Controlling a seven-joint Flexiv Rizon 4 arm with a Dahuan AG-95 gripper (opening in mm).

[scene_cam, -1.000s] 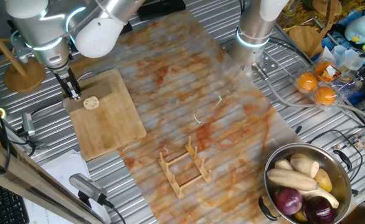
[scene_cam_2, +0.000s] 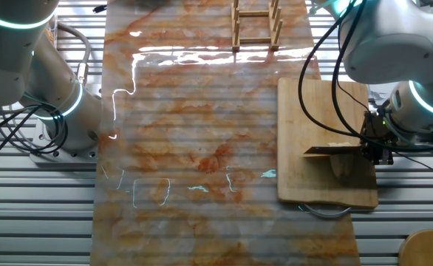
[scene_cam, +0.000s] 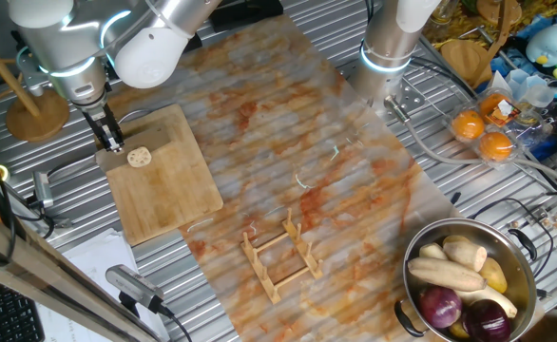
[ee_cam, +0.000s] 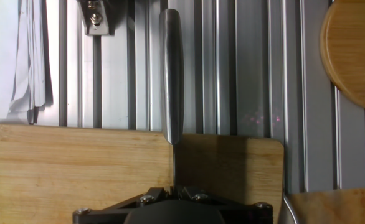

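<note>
A knife with a grey metal handle [ee_cam: 172, 78] stands edge-on in the wrist view, its handle reaching past the wooden cutting board [ee_cam: 76, 158]. My gripper is shut on the knife's thin blade, just beyond the handle. From exterior view 2, the dark blade [scene_cam_2: 329, 150] juts left from my gripper [scene_cam_2: 375, 137] over the board, with a shadow beneath. A pale round slice-like piece with holes [scene_cam: 139, 157] stands upright against the side of the knife's blade near the gripper's fingertips in exterior view 1. Whether the blade touches the board, I cannot tell.
A wooden rack [scene_cam: 283, 261] stands empty on the marbled mat [scene_cam: 345, 218]. A steel pot [scene_cam: 413, 249] of vegetables sits at the lower right. My arm's base [scene_cam: 388, 62] rises at the back. The mat's middle is clear.
</note>
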